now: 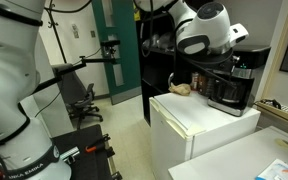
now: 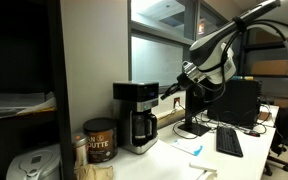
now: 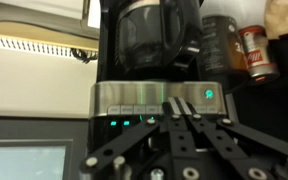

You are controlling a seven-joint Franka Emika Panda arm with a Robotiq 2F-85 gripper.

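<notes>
A black and steel coffee maker (image 1: 230,90) stands on the white cabinet top, its glass carafe (image 2: 142,126) in place. In the wrist view the steel control panel (image 3: 134,92) spans the middle, with a row of buttons, a small lit display below and a round green-lit button (image 3: 209,94) at the right. My gripper is shut, with nothing seen between its fingers. Its tips overlap the panel in this view, left of the green-lit button. From exterior view 2, the gripper (image 2: 167,93) hangs beside the machine's upper part, seemingly apart from it.
A dark canister (image 2: 101,139) stands beside the coffee maker, and a red can (image 3: 256,50) shows near it. A monitor and a keyboard (image 2: 228,140) occupy the desk's far side. The white cabinet top (image 1: 189,112) has free room in front of the machine.
</notes>
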